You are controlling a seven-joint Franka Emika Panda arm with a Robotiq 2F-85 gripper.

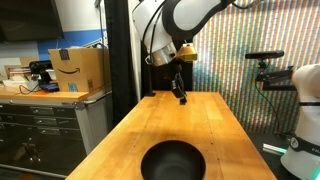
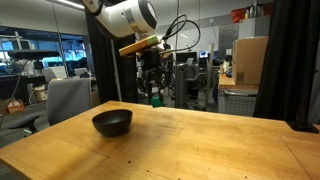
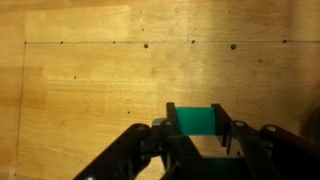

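Observation:
A small green block sits between the fingers of my gripper, which is shut on it. In exterior view 2 the green block hangs below my gripper, above the wooden table. A round black bowl stands to the left of it there. From exterior view 1, the same bowl is near the front edge, empty as far as its inside shows, and my gripper is above and beyond it. The bowl's dark rim just enters the wrist view at right.
The wooden tabletop is clear apart from the bowl. A grey chair stands by the table's left side in exterior view 2. A cardboard box rests on a cabinet away from the table.

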